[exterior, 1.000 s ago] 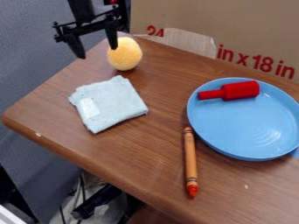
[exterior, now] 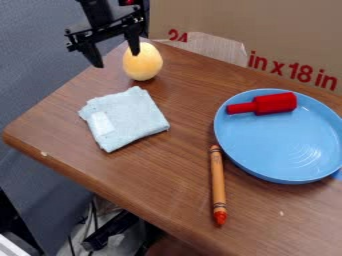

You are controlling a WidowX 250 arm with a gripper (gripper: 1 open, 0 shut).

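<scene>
The black gripper (exterior: 115, 56) hangs at the top left, open, with its fingers apart. One finger reaches down beside a pale yellow ball (exterior: 143, 65) near the table's back left; the other is out over the table's left edge. A folded light blue cloth (exterior: 123, 119) lies in front of the ball. On the right, a blue plate (exterior: 287, 150) holds a red cylinder with a handle (exterior: 273, 103). An orange crayon (exterior: 218, 185) lies left of the plate.
The wooden table (exterior: 100, 175) ends at the left above a dark floor area. A cardboard box (exterior: 281, 35) stands behind it. The table's middle and front left are bare.
The objects on the table have not visibly moved.
</scene>
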